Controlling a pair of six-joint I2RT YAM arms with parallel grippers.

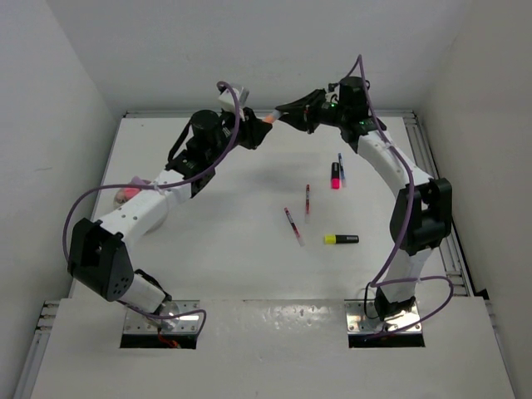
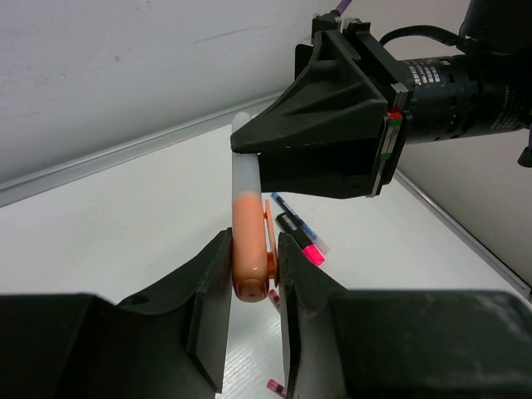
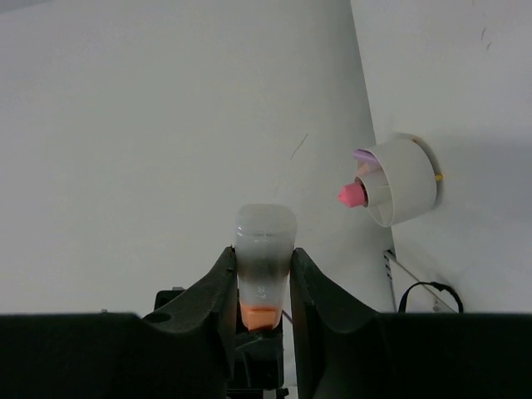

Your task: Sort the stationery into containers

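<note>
An orange marker with a translucent white end (image 2: pixel 248 233) hangs in the air between both grippers at the back middle. My left gripper (image 1: pixel 263 125) is shut on its orange end, my right gripper (image 1: pixel 284 112) on its pale end. On the table lie a black-pink highlighter (image 1: pixel 335 175), a blue pen (image 1: pixel 342 169), two red pens (image 1: pixel 293 224), and a black-yellow highlighter (image 1: pixel 341 239). A white container (image 3: pixel 403 183) at the left holds pink and purple items, partly hidden by the left arm in the top view.
The middle and front of the white table (image 1: pixel 216 258) are mostly clear. Walls stand close at the left, right and back, with a metal rail along the table's edges.
</note>
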